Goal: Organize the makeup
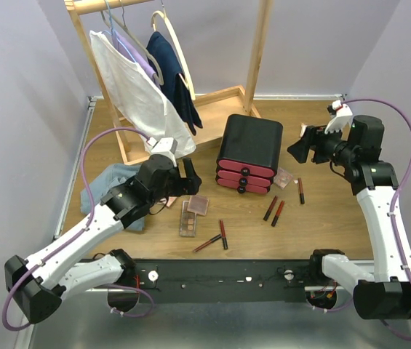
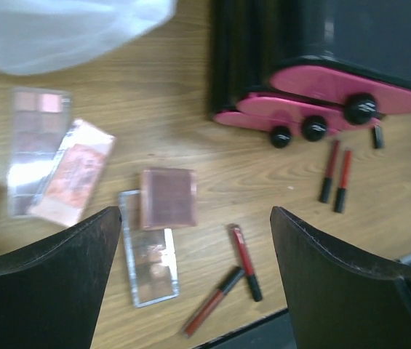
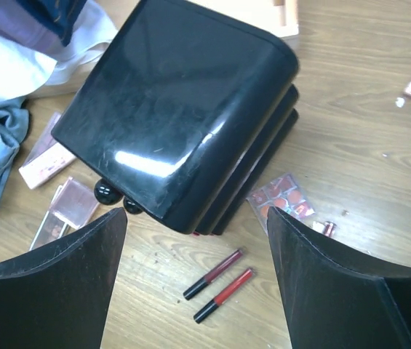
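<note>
A black organizer [image 1: 250, 142] with pink drawers stands mid-table. My left gripper [image 1: 189, 174] hangs over the palettes left of it, fingers apart and empty. Below it lie a square palette [image 2: 167, 198], a long palette [image 2: 150, 265] and a pink palette [image 2: 74, 174]; several lip pencils [image 2: 243, 258] lie to their right. My right gripper [image 1: 310, 142] is raised right of the organizer, fingers apart and empty, above another palette [image 3: 278, 200] and more pencils [image 3: 223, 294].
A wooden clothes rack [image 1: 256, 51] with hanging garments stands behind on the left, and folded blue cloth [image 1: 100, 189] lies at the left. The table's right part is fairly clear.
</note>
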